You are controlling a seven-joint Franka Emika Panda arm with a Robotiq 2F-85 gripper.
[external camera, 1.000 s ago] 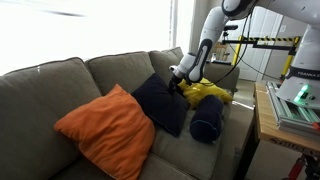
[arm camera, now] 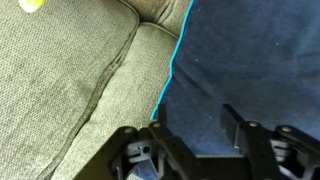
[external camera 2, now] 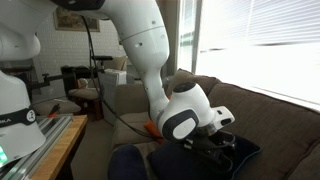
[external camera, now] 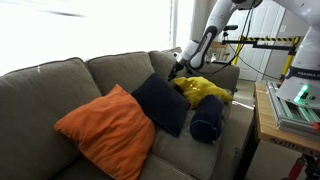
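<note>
A navy pillow [external camera: 160, 104] leans against the sofa's backrest, beside an orange pillow [external camera: 108, 133]. My gripper [external camera: 174, 74] is above the navy pillow's upper right edge. In the wrist view, the fingers of my gripper stand apart, so it is open. Navy fabric [arm camera: 245, 60] with a light blue edge lies behind the gap; nothing appears pinched. From the second exterior side, my gripper [external camera 2: 215, 152] points down at dark cloth [external camera 2: 190, 165], and whether they touch is unclear.
Yellow cloth [external camera: 203, 90] lies on the right of the sofa, with a dark blue rolled item [external camera: 207, 119] in front of it. A wooden table edge [external camera: 262, 125] stands at the right. The left seat of the sofa [external camera: 38, 108] has an orange pillow on it.
My arm and gripper have moved up and back, away from the navy pillow. The orange pillow and rolled item look unmoved.
</note>
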